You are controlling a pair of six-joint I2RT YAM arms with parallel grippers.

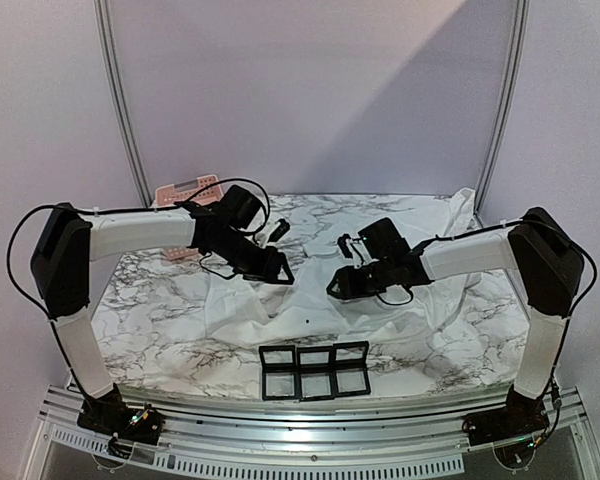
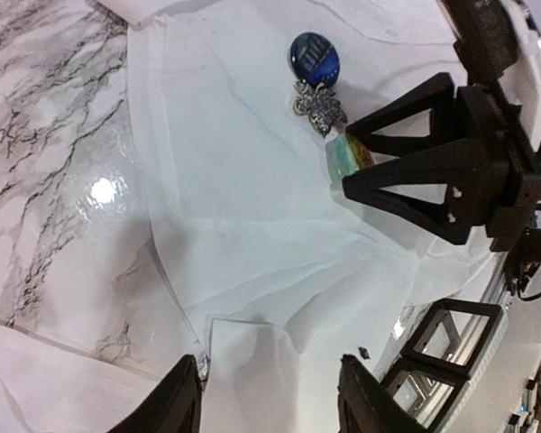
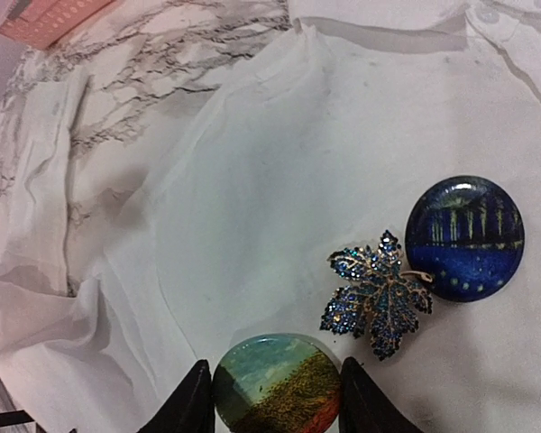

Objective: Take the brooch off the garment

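A white garment [image 1: 430,310] lies crumpled on the marble table. My right gripper is shut on a round green-and-orange brooch [image 3: 275,379], held over the cloth. Beside it a glittery leaf brooch and a dark blue round brooch lie on the garment; both show also in the left wrist view. My left gripper hangs left of the right one, above the cloth, its fingers apart with nothing seen between them.
A pink basket [image 1: 175,194] stands at the back left, partly behind the left arm. A row of black open cases [image 1: 316,385] lies at the front edge. Marble shows bare around the garment.
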